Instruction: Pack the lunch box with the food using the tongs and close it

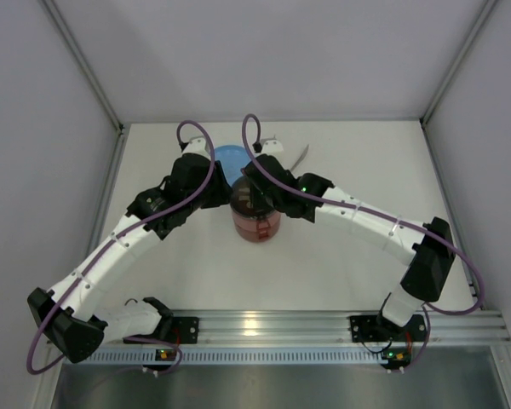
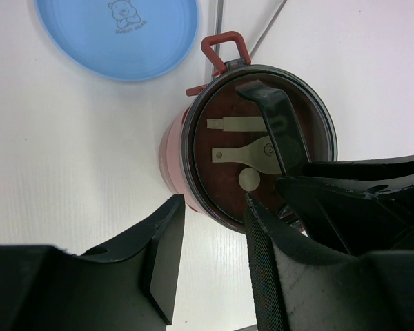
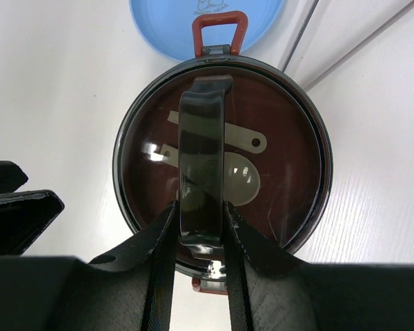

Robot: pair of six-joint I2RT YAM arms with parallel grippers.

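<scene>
The pink round lunch box [image 1: 255,228] stands near the table's middle, under both arms. Its dark see-through lid [image 3: 283,158] sits over the top, with pale utensils visible through it. A black handle [image 3: 201,165] crosses the lid, and my right gripper is shut on its near end. Red clips show at opposite sides of the rim; the far clip [image 3: 221,21] sticks outward. To the box's left, my left gripper is partly open, nothing between its fingers. In the top view, the arms hide both sets of fingertips.
Beyond the box lies a blue plate [image 2: 117,34] with a bear print. Thin metal utensils [image 1: 301,157] rest to its right. Both wrists are close together over the box. The table [image 1: 375,158] is clear at the right and along the front.
</scene>
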